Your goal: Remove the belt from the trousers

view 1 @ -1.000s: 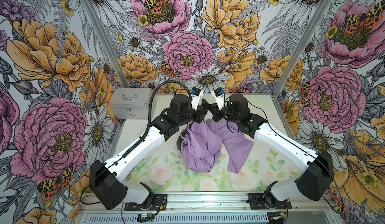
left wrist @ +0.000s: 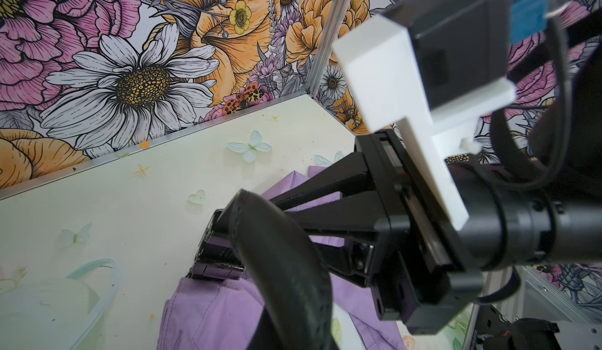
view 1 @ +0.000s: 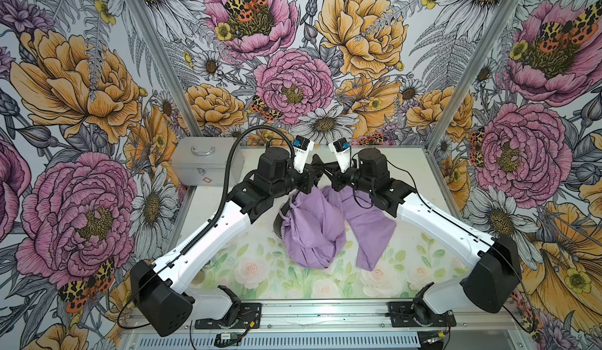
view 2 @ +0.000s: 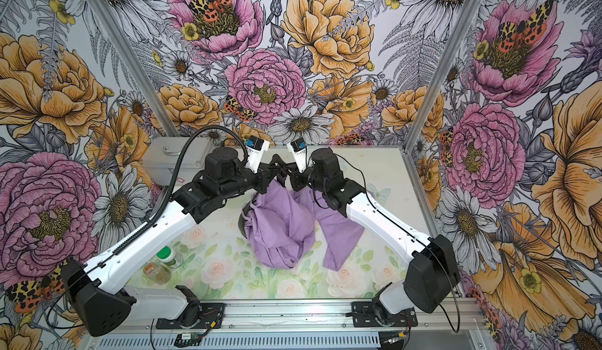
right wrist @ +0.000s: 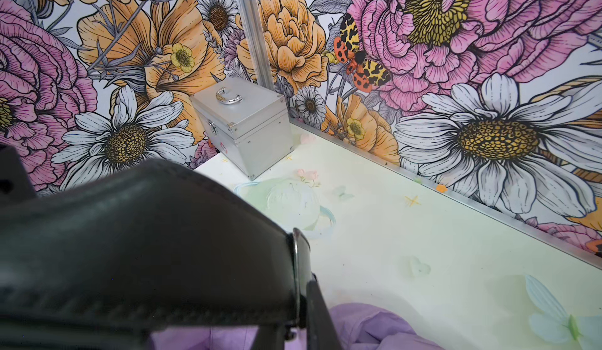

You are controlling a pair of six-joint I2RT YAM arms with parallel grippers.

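Purple trousers (view 1: 316, 227) lie bunched on the table, with one leg (view 1: 371, 227) spread to the right. The black belt (left wrist: 276, 256) rises as a curved strap in the left wrist view. My left gripper is shut on this strap; its fingertips are largely hidden behind it. In the right wrist view the same belt (right wrist: 150, 243) runs broad across the left, ending by a shiny metal edge (right wrist: 301, 256). My right gripper has its fingers at that end, near the buckle (left wrist: 216, 249). The strap hides whether they grip anything.
A silver metal case (view 1: 207, 160) stands at the back left. Two small jars, one with a green lid (view 2: 164, 252), sit at the front left. Much of the table (right wrist: 388, 243) behind the trousers is clear. Both arms are close together.
My left arm has shifted slightly to the left over the last second. The right arm and the trousers stay nearly where they were.
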